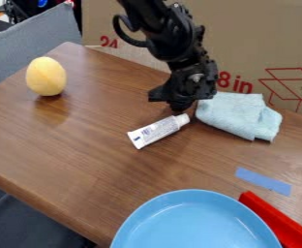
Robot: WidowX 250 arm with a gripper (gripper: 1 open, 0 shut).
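The black gripper (180, 97) hangs low over the wooden table, just behind a white tube (158, 131) and against the left end of a folded light-blue cloth (239, 116). Its fingertips are dark and partly hidden, so whether anything is between them is hard to see; it looks shut. The tube lies diagonally, its cap toward the gripper.
A yellow egg-shaped object (45, 76) stands at the left. A blue plate (193, 225) and a red object (278, 221) are at the front right, near a blue tape strip (261, 181). A cardboard panel (277, 48) closes the back. The left-centre table is clear.
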